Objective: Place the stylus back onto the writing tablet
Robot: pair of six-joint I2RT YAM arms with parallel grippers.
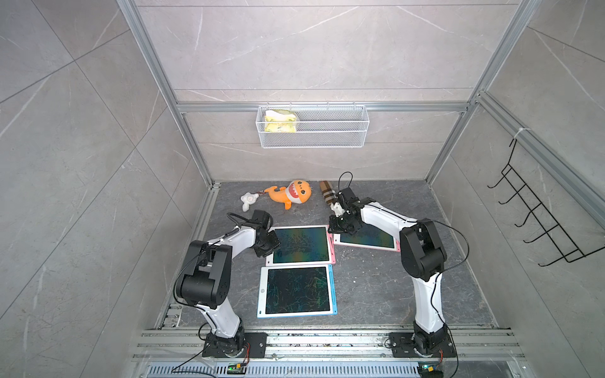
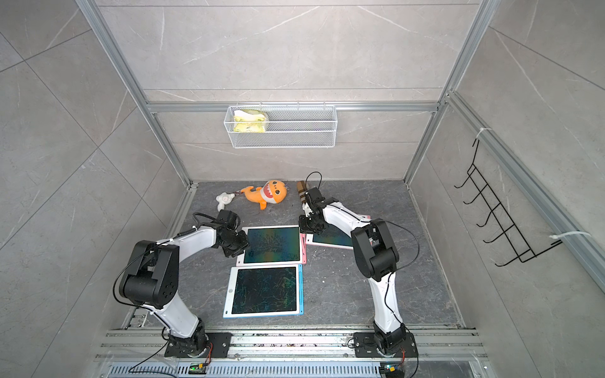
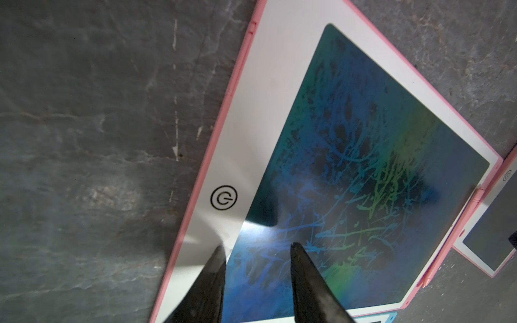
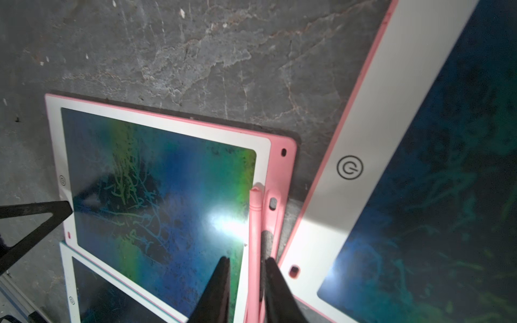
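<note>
A pink stylus (image 4: 254, 231) lies along the right border of the white-and-pink writing tablet (image 4: 161, 121). Its upper end rests over the white frame, left of the pink edge strip with its slot (image 4: 266, 239). My right gripper is open, one finger on either side of the stylus in the right wrist view; whether the pads touch it cannot be told. Over the left part of the same tablet, by the power-mark border, my left gripper is open with nothing between its fingers. From above, the stylus is a thin pink line (image 2: 303, 242).
Beside it on the right is a second pink tablet (image 1: 371, 237), partly under the right arm. A blue-edged tablet (image 1: 297, 290) sits in front. Behind are an orange shark toy (image 1: 296, 193), a white toy (image 1: 249, 200) and a striped brown thing (image 1: 327, 192). Front right is clear.
</note>
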